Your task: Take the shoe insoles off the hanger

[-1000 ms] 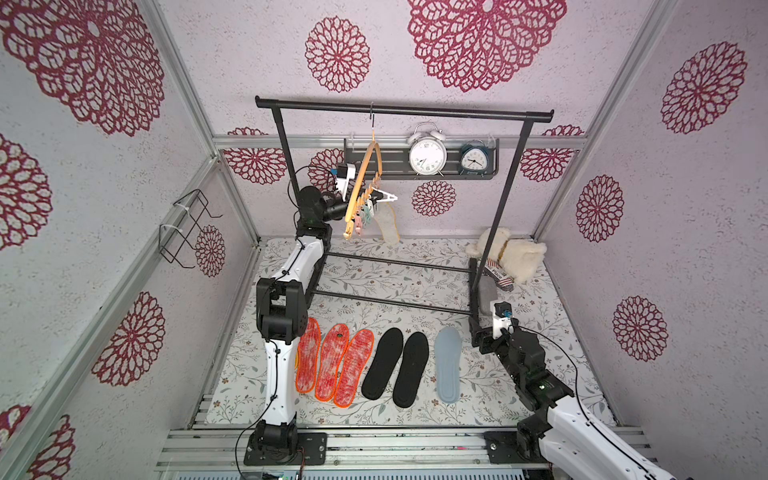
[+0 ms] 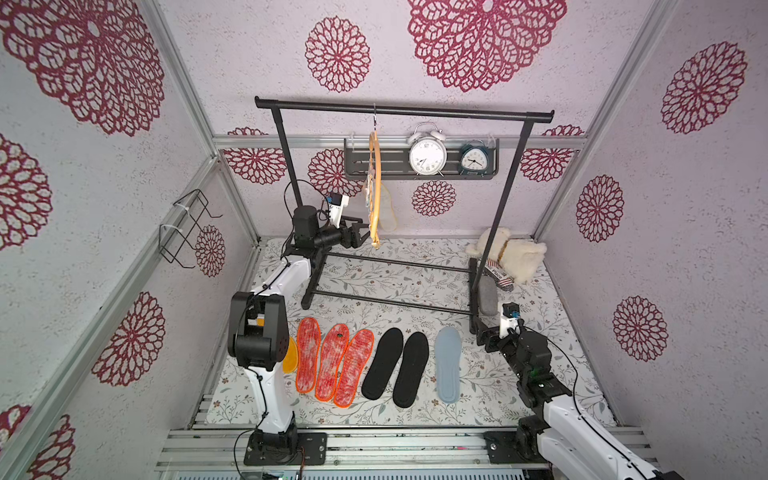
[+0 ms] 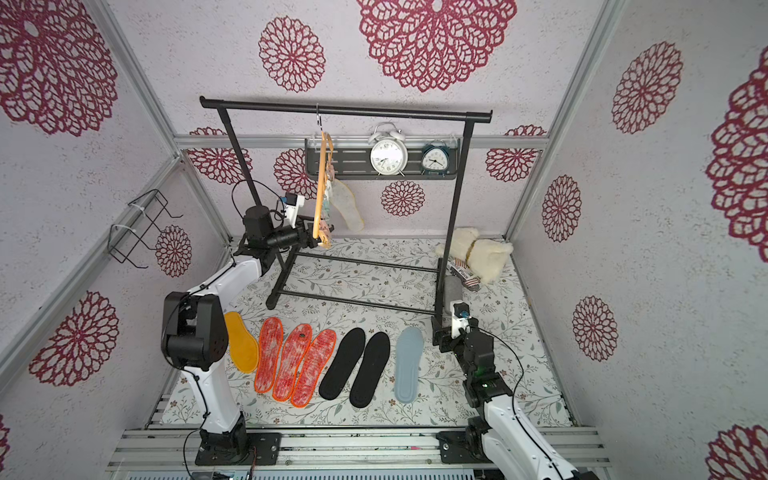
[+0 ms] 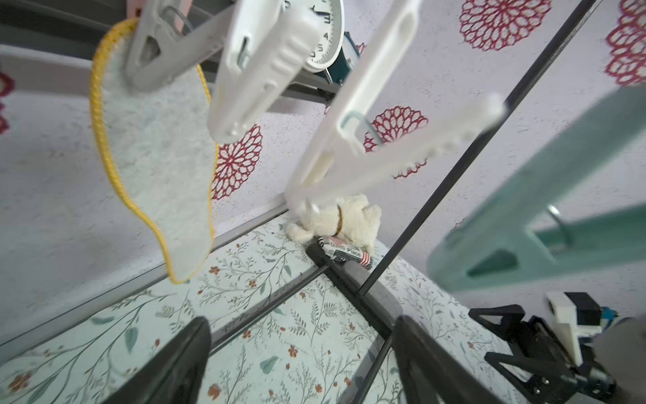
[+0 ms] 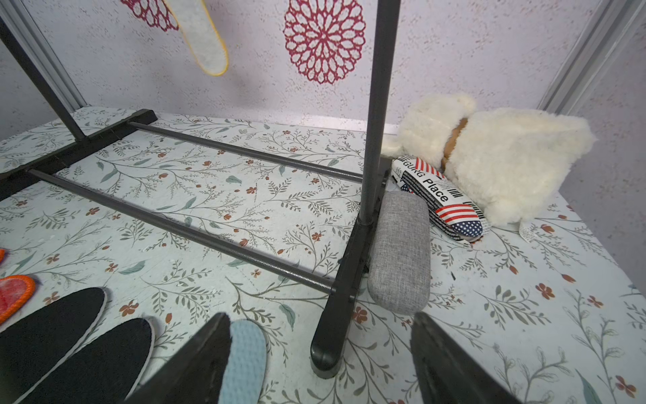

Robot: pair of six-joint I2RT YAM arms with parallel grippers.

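An orange hanger (image 2: 376, 192) hangs edge-on from the rack's top bar. A white insole with yellow edging (image 4: 154, 148) hangs from it, among white and teal clips (image 4: 511, 242). My left gripper (image 2: 360, 234) is beside the hanger's lower left; in the left wrist view its blurred fingers stand apart below the clips, nothing between them. My right gripper (image 2: 488, 340) stands open low by the rack's right foot, empty. Red insoles (image 2: 333, 360), black insoles (image 2: 411, 368), a light blue insole (image 2: 448, 364) and a yellow insole (image 3: 241, 344) lie on the floor.
The black rack's uprights and foot bars (image 5: 175, 229) frame the back area. A plush toy (image 5: 511, 161), a printed pillow (image 5: 437, 195) and a grey cushion (image 5: 400, 256) lie at the right foot. Clocks (image 2: 428, 156) sit on a back shelf.
The hanger has swung and turned. My left gripper has drawn back toward the front left and lower. The right arm shifted slightly.
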